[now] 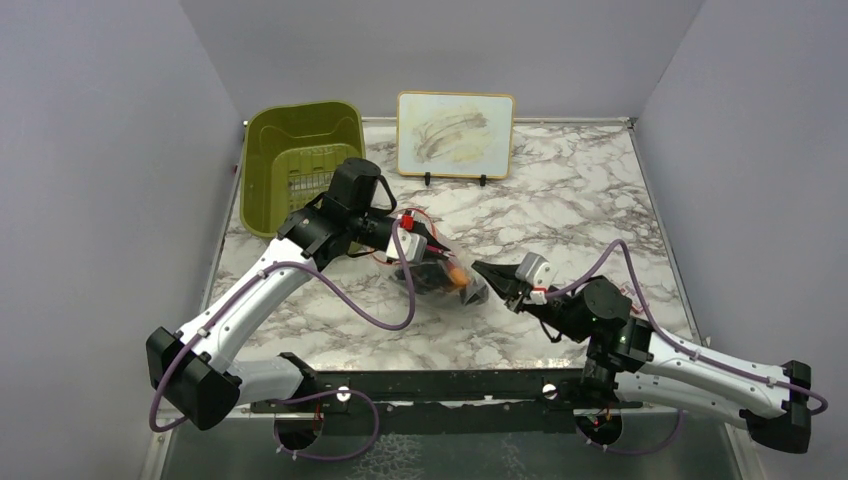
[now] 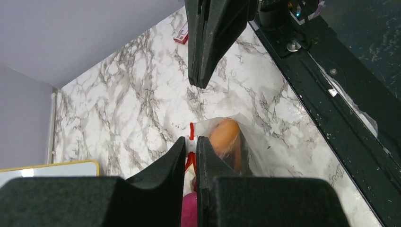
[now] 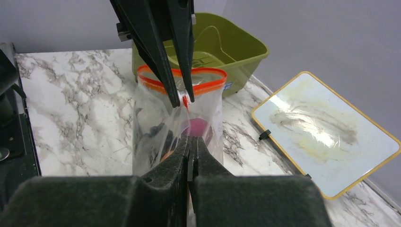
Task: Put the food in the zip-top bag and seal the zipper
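Observation:
The clear zip-top bag stands on the table with its orange-rimmed mouth gaping. Inside it are an orange food piece, a magenta one and darker items blurred by the plastic. My left gripper is shut on the white zipper slider at one end of the orange zipper. To the right of the bag in the top view, my right gripper is shut with nothing between its fingers. In the right wrist view the slider and bag edge lie beyond its closed fingertips, apart from them.
A green basket stands at the back left. A framed whiteboard leans at the back on black feet. A small red-and-white box lies at the right side. Open marble tabletop spreads over the back right.

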